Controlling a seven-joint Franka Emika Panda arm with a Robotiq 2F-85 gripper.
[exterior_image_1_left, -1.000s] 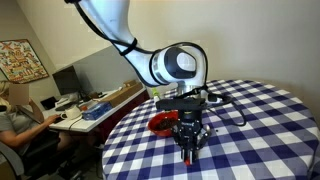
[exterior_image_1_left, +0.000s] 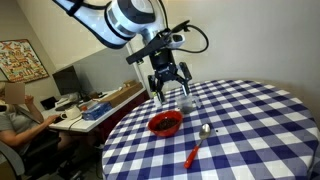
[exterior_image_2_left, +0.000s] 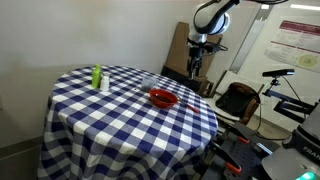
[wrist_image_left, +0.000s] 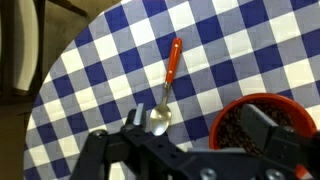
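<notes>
A spoon with a red handle (exterior_image_1_left: 191, 158) and a metal head (exterior_image_1_left: 205, 130) lies flat on the checkered tablecloth. Beside it stands a red bowl (exterior_image_1_left: 165, 131); in the wrist view dark bean-like pieces (wrist_image_left: 240, 132) fill what shows of it. My gripper (exterior_image_1_left: 173, 94) hangs well above the table, open and empty, over the region of the bowl. From the wrist, my fingers (wrist_image_left: 137, 118) spread wide at the bottom of the view, with the spoon's head (wrist_image_left: 159, 121) close to the left one and the bowl's rim (wrist_image_left: 216, 122) to the right.
A clear container (exterior_image_1_left: 188, 102) stands behind the bowl. In exterior view 2, a green bottle (exterior_image_2_left: 97, 77) and a white bottle (exterior_image_2_left: 105, 84) stand toward the far side. Much of the checkered cloth (exterior_image_2_left: 110, 130) is bare. A desk with a monitor and a seated person are off to one side.
My gripper has risen from low over the spoon's red handle and shifted back and left toward the bowl. The spoon lies on the cloth, now uncovered.
</notes>
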